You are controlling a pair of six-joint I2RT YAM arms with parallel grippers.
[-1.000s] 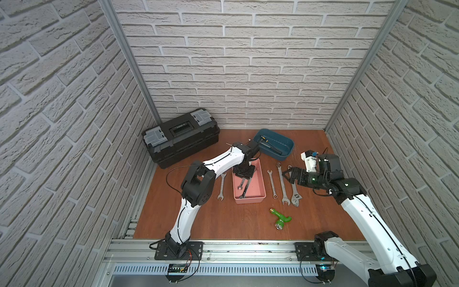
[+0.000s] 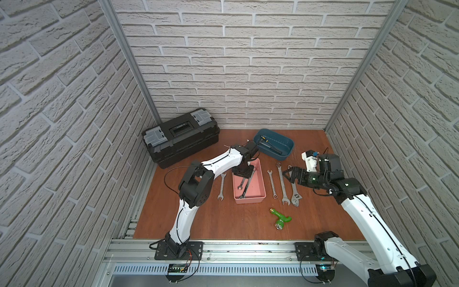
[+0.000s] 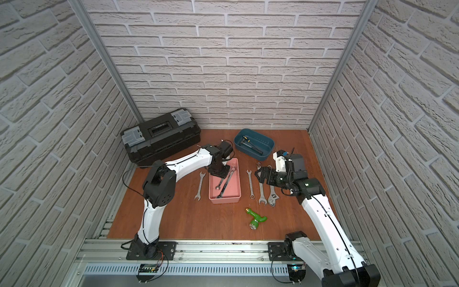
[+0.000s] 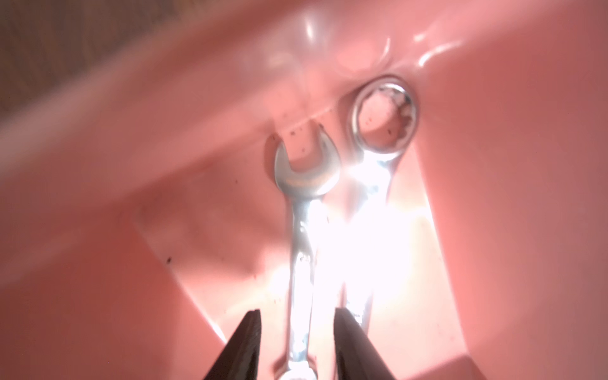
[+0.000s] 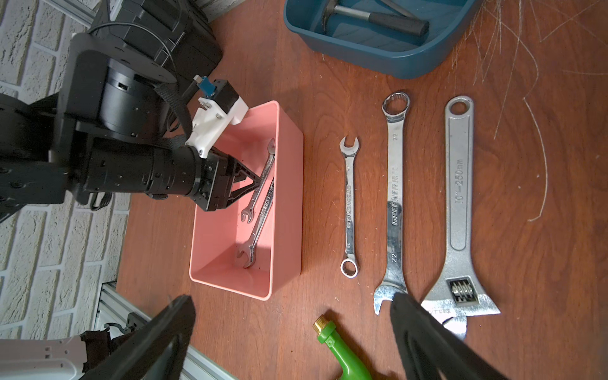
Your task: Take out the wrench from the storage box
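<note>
The pink storage box (image 5: 285, 247) holds a smaller wrench (image 4: 302, 253) and a longer one (image 4: 380, 152), side by side on its floor. My left gripper is open inside the box's upper part, with both wrenches beneath and beyond its fingertips and nothing gripped. Glare hides part of the longer wrench in the left wrist view. My right gripper stands open over the right side of the table, near the loose wrenches, with nothing between its fingers.
Several wrenches (image 5: 395, 190) lie on the table, mostly right of the box. A green tool (image 2: 282, 219) lies in front. A blue tray (image 2: 286, 153) with tools and a black toolbox (image 2: 181, 138) stand behind.
My left arm has shifted slightly over the pink box in the top left view. The right arm and the tools have not visibly moved.
</note>
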